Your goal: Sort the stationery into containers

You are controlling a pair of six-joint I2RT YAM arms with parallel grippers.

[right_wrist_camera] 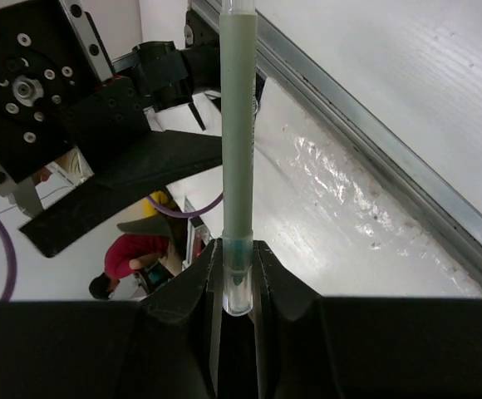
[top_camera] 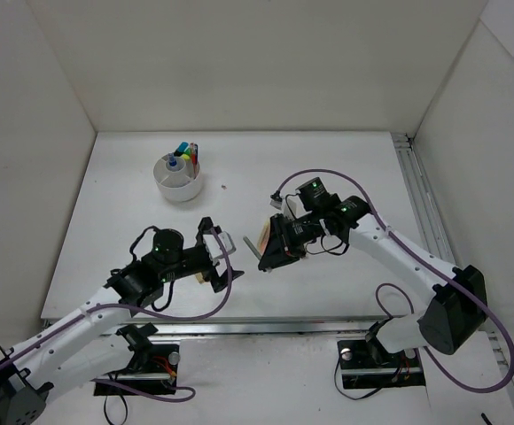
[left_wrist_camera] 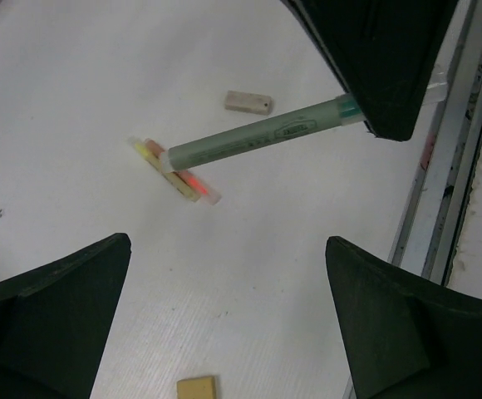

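My right gripper is shut on a pale green marker (right_wrist_camera: 238, 125), held clear of the table, pointing toward my left gripper. The left one is open, apart from the marker, with nothing between its fingers. In the left wrist view, two markers, one yellow-tipped (left_wrist_camera: 162, 170) and one red-tipped (left_wrist_camera: 204, 188), lie on the table beside a small grey block (left_wrist_camera: 248, 102); a tan block (left_wrist_camera: 196, 387) lies lower. A white round container (top_camera: 179, 190) at the back left holds several coloured pens and a blue-topped item.
The white table (top_camera: 337, 150) has free room at the back right and left. A metal rail (top_camera: 275, 326) runs along the front edge, another along the right side. White walls stand at back and sides.
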